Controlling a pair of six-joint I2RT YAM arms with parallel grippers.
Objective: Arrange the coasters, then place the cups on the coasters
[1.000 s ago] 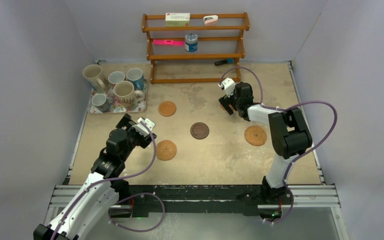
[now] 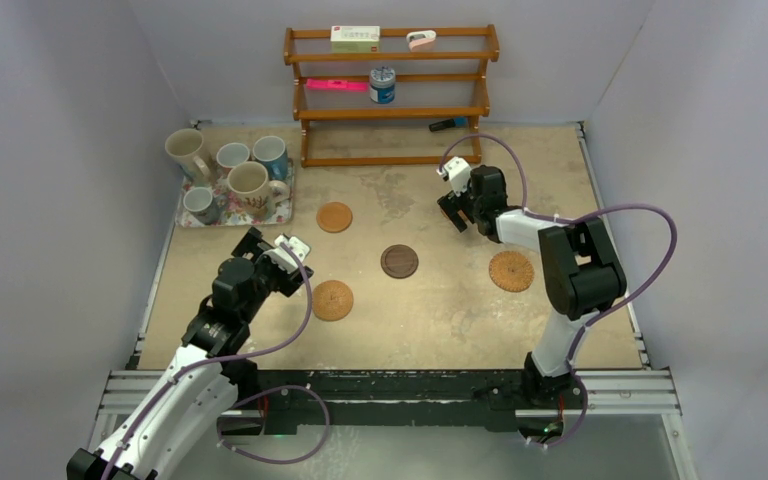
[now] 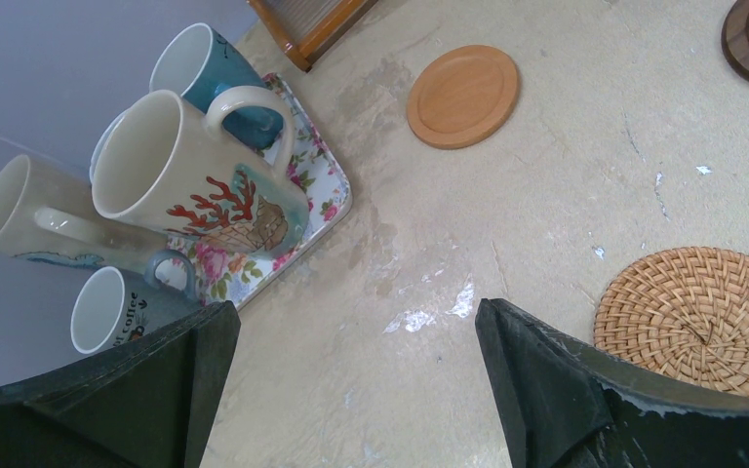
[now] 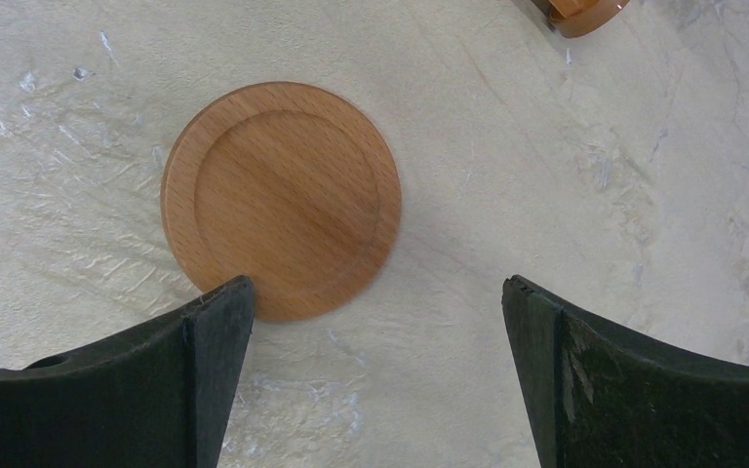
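Observation:
Several cups stand close together on a floral tray (image 2: 285, 210) at the back left; among them are a large cream mug (image 3: 141, 161) with a coral picture, a blue mug (image 2: 270, 155) and a small grey cup (image 2: 200, 205). Coasters lie apart on the table: a light wooden one (image 2: 334, 217), a dark one (image 2: 400, 261) and woven ones (image 2: 332, 300). My left gripper is open and empty, in front of the tray. Open and empty too, my right gripper hovers by a round wooden coaster (image 4: 283, 200), which the top view mostly hides under it.
A wooden rack (image 2: 390, 112) along the back wall bears a box (image 2: 355, 39), a jar (image 2: 382, 85) and a pink item (image 2: 337, 85). Another woven coaster (image 2: 511, 271) lies at the right. The front middle of the table is bare.

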